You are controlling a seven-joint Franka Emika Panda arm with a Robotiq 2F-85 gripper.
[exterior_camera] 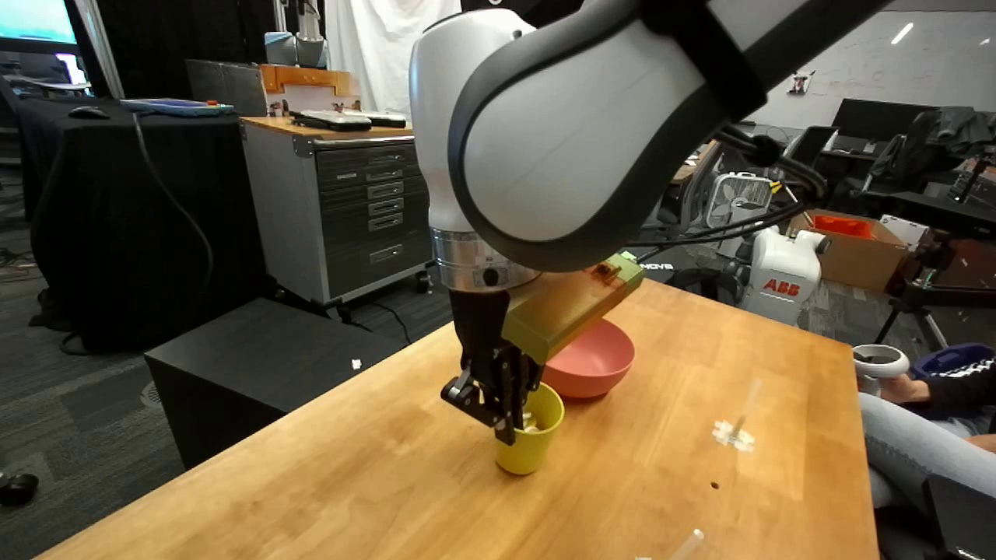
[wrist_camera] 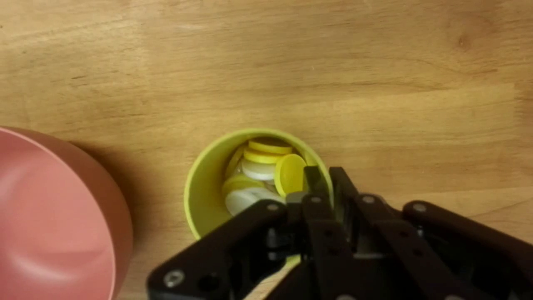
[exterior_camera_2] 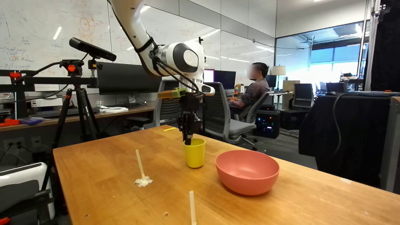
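A yellow cup (exterior_camera_2: pixel 195 154) stands upright on the wooden table. In the wrist view, several yellow and white discs (wrist_camera: pixel 260 170) lie inside the cup. My gripper reaches down to its edge, fingers close together, one inside the cup and one outside, with the rim between them. Whether both press on the wall cannot be told. Beside the cup sits a pink bowl (exterior_camera_2: pixel 247 172), apart from it; the part of the bowl's inside that shows is empty.
A thin upright stick (exterior_camera_2: pixel 139 163) is taped to the table, and a second stick (exterior_camera_2: pixel 192 208) stands nearer that camera. Bare table (exterior_camera: pixel 373 467) surrounds the cup on the side away from the bowl. A seated person's leg (exterior_camera: pixel 924 457) is beside the table.
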